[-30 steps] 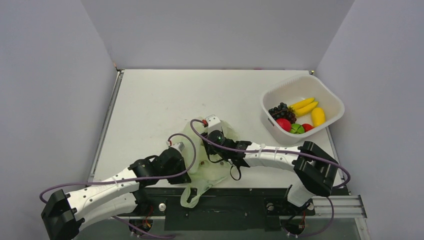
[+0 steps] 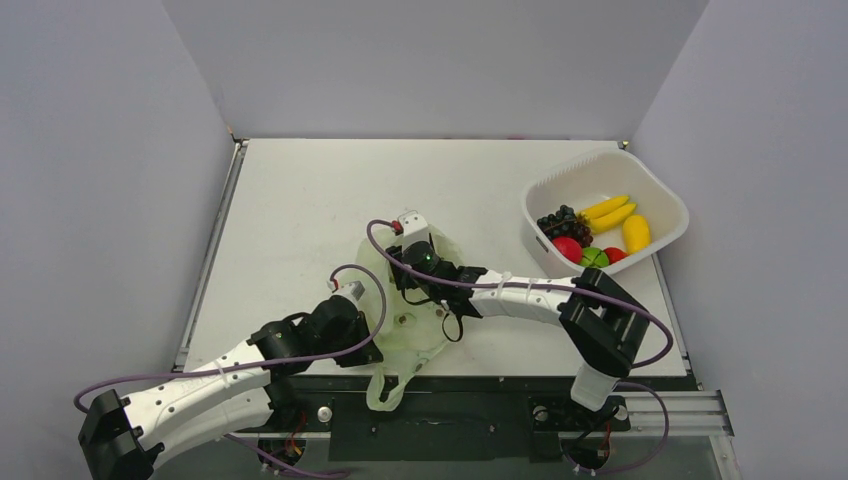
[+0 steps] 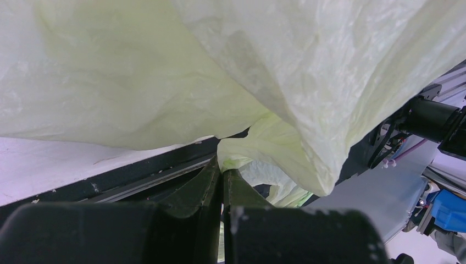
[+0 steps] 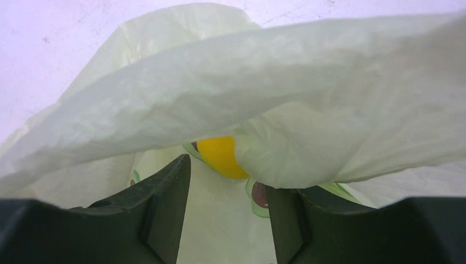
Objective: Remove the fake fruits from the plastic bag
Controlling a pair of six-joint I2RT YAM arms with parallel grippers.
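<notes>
A pale green plastic bag [image 2: 405, 350] lies rumpled at the front middle of the table, its handle over the front edge. In the left wrist view my left gripper is shut at a fold of the bag's thin plastic, near the table edge. My right gripper is over the bag's opening with fingers parted. Just beyond them a yellow fruit [image 4: 218, 154] shows inside, partly hidden under a fold, with nothing seen between the fingers.
A white basket [image 2: 550, 190] at the back right holds bananas, dark grapes, red and green fruits and a yellow fruit. The table's left and back areas [image 2: 300, 200] are otherwise clear.
My right gripper and arm have moved left and toward the back over the bag. The left arm has shifted only slightly.
</notes>
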